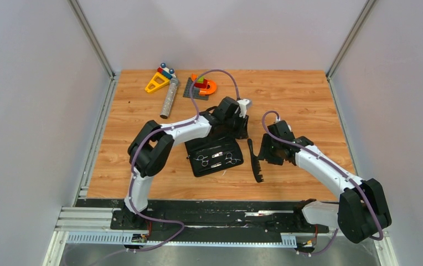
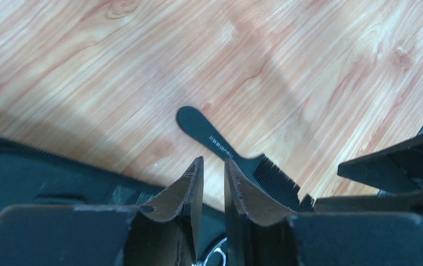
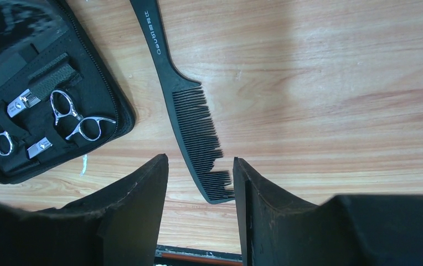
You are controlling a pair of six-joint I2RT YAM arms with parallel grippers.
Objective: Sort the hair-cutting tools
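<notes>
A black comb [image 1: 255,166] lies on the wood table, right of the open zip case [image 1: 215,160], which holds scissors [image 3: 92,127] and thinning shears in loops. My left gripper hangs over the case's upper right, near the comb's handle [image 2: 204,128], its fingers part open with nothing seen between them. My right gripper is above and right of the comb, fingers apart and empty; in the right wrist view the comb's toothed end shows between and beyond them.
Toy blocks [image 1: 201,83], a yellow toy [image 1: 155,84] and a silver cylinder [image 1: 169,100] sit at the back left. The table's back right is clear.
</notes>
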